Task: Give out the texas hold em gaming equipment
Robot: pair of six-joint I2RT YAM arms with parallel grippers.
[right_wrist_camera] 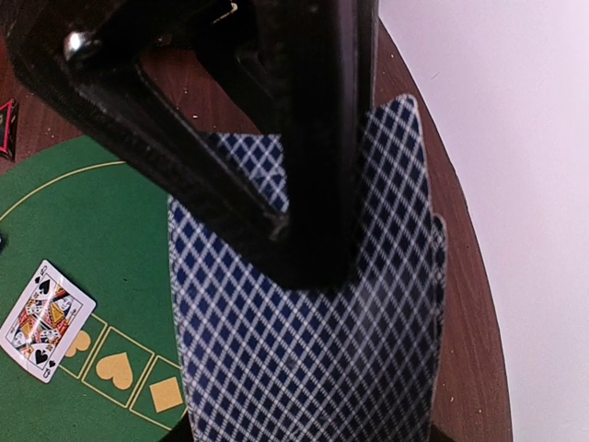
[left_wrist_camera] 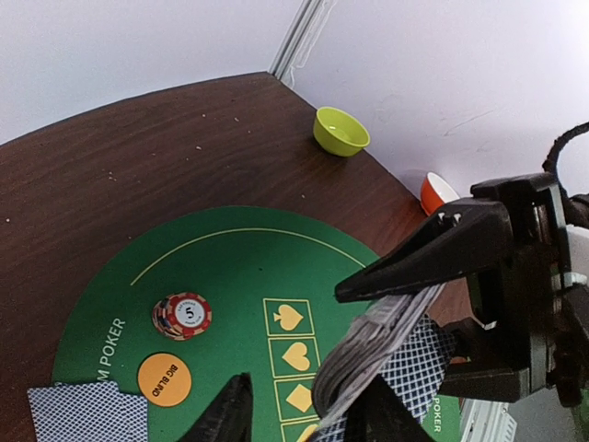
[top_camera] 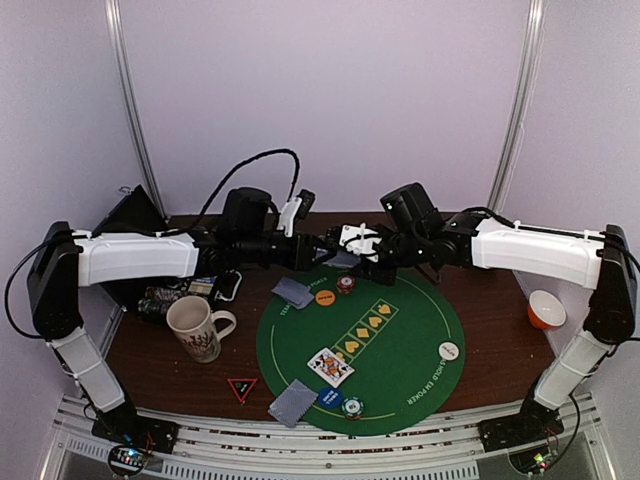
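Note:
A deck of cards (right_wrist_camera: 313,350) with blue patterned backs is held up above the far part of the green mat, with my right gripper shut on it. In the left wrist view the edges of the stacked cards (left_wrist_camera: 368,341) show between the right gripper's dark fingers (left_wrist_camera: 428,253). My left gripper is at the deck's free end, its fingers spread apart with a gap between them. Seen from the right wrist, the left fingers (right_wrist_camera: 317,212) overlap the deck; whether they touch a card cannot be told.
Face-down cards lie at the mat's far left (top_camera: 293,292) and near left (top_camera: 292,403). A big blind button (top_camera: 325,297), chip stacks (top_camera: 345,284) (top_camera: 352,408) and a queen card (top_camera: 330,367) rest on the mat. A mug (top_camera: 199,328) stands left, a bowl (top_camera: 546,310) right.

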